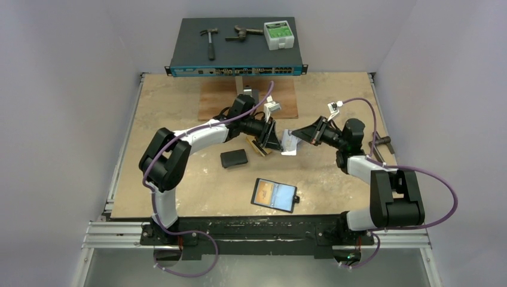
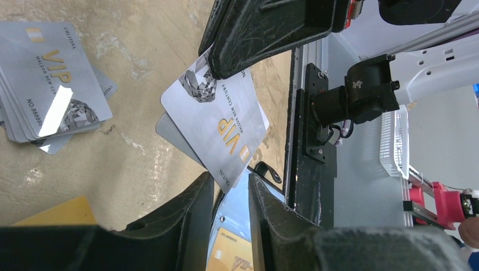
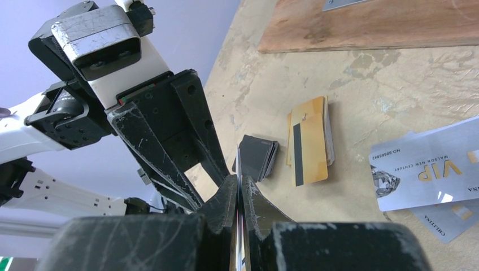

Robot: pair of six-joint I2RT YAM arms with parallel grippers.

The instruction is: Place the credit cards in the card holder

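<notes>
My right gripper is shut on a silver VIP card, which shows edge-on in the right wrist view. In the left wrist view a second silver edge shows behind this card. My left gripper stands part open, its fingers (image 2: 195, 212) on either side of the card's lower corner; whether they touch it cannot be told. Near the table's front lies the card holder (image 1: 295, 206), a dark-framed case with a gold card in it. More silver cards (image 2: 48, 84) lie stacked on the table.
Gold cards (image 3: 310, 141) and a stack of black cards (image 1: 234, 158) lie near my left gripper. At the back are a wooden board (image 1: 209, 98) and a rack unit (image 1: 236, 51) bearing tools and a white box (image 1: 280, 42). Clear table surrounds the holder.
</notes>
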